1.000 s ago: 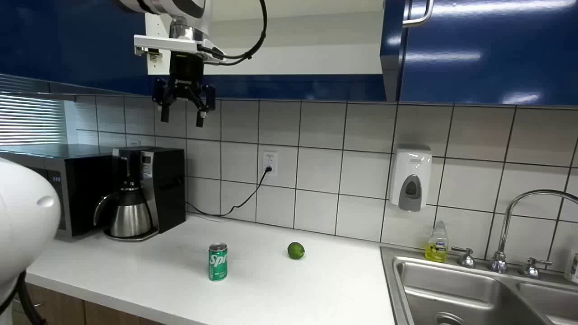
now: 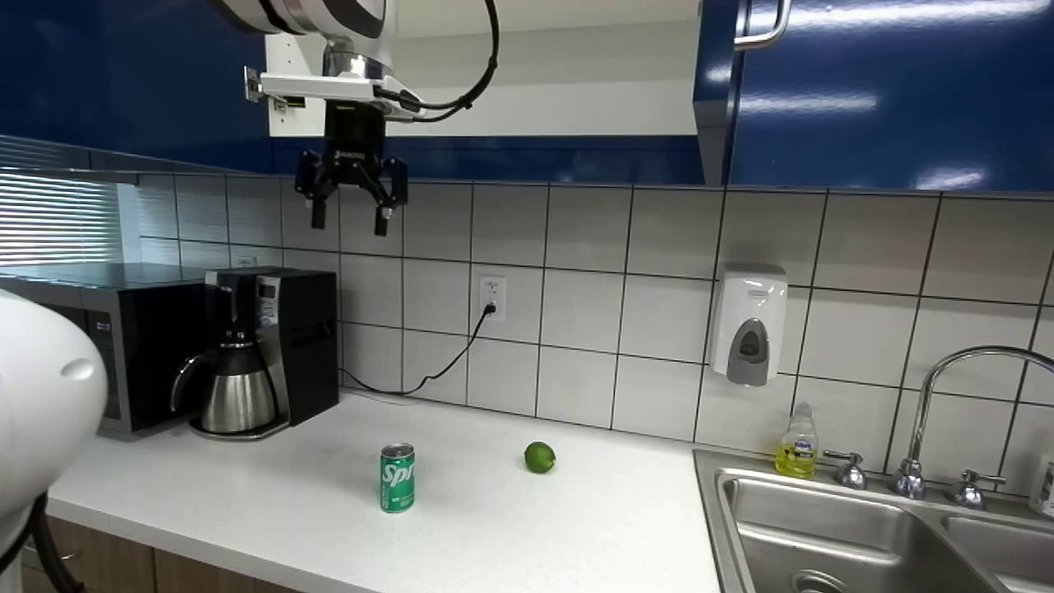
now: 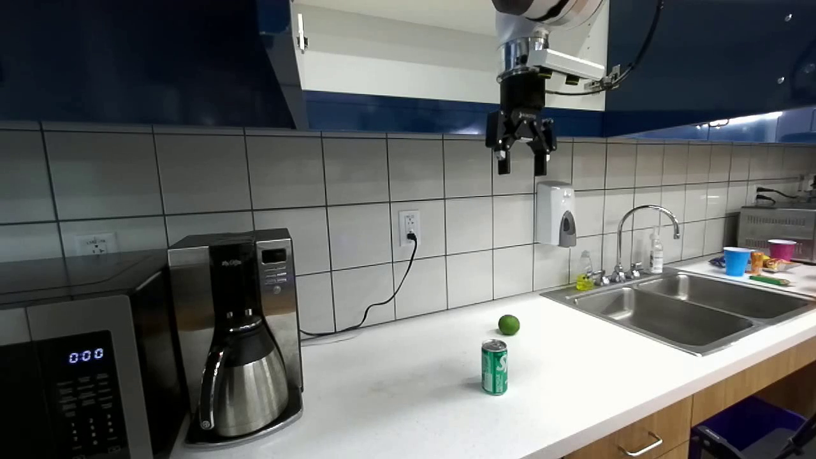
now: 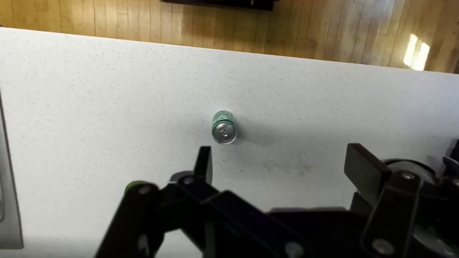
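High over the counter hangs my gripper (image 2: 348, 226), its fingers spread wide with only air between them. Well below it, a green Sprite can (image 2: 397, 478) stands upright on the white counter. A green lime (image 2: 539, 456) lies farther back, to the can's right in exterior view 1. Seen from above in the wrist view, the can (image 4: 224, 127) shows its silver top, beyond the fingertips. There the lime (image 4: 132, 185) is mostly hidden behind a part of my gripper.
A coffee maker (image 3: 237, 336) and a microwave (image 3: 72, 367) occupy the counter's left end. The sink (image 2: 820, 524) and a soap bottle (image 2: 797, 445) are at the right. Blue cabinets (image 2: 889, 99) hang above. Counter around the can is clear.
In exterior view 1 my gripper has shifted a little to the right and slightly down, still open. The can and the lime stay where they were.
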